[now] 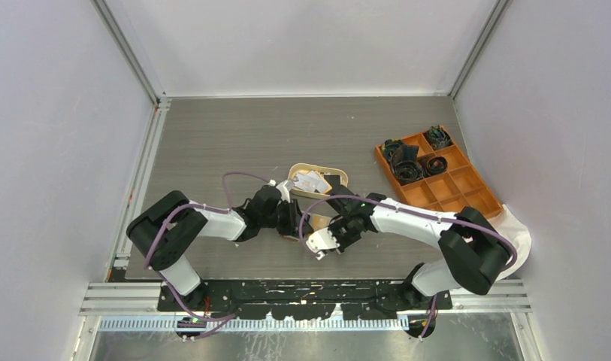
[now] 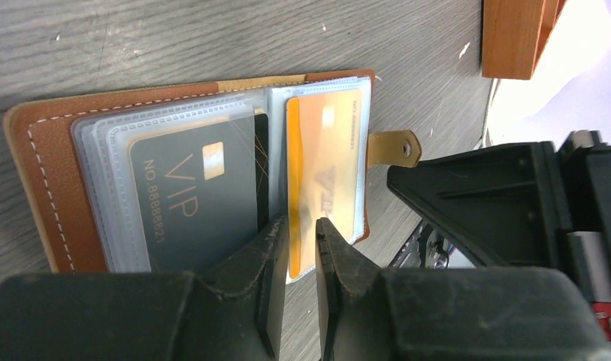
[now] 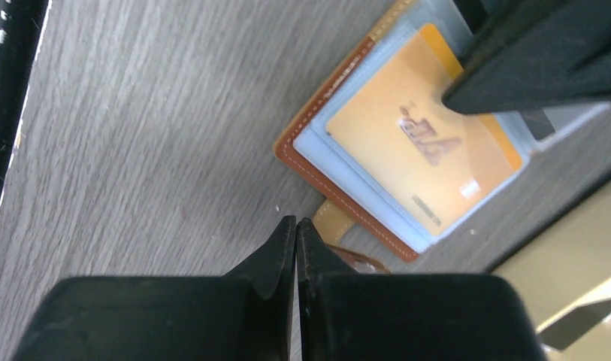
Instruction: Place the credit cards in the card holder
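Note:
The brown card holder [image 2: 39, 162] lies spread on the table, with clear sleeves on both halves. A grey VIP card [image 2: 186, 203] sits in one half's sleeve. On the other half an orange card lies inside its clear sleeve, also seen in the right wrist view. My left gripper is slightly open over the orange card's inner edge, its fingertips a small gap apart. My right gripper is shut with nothing between its fingers, beside the holder's outer edge near the snap strap [image 3: 332, 220]. From above, the arms hide most of the holder.
A cream basket [image 1: 296, 167] holding white, tan and black cards stands just behind the holder. At the right is an orange compartment tray [image 1: 456, 180] with dark rolled items, beside a white cloth [image 1: 518, 233]. The table's back and left are clear.

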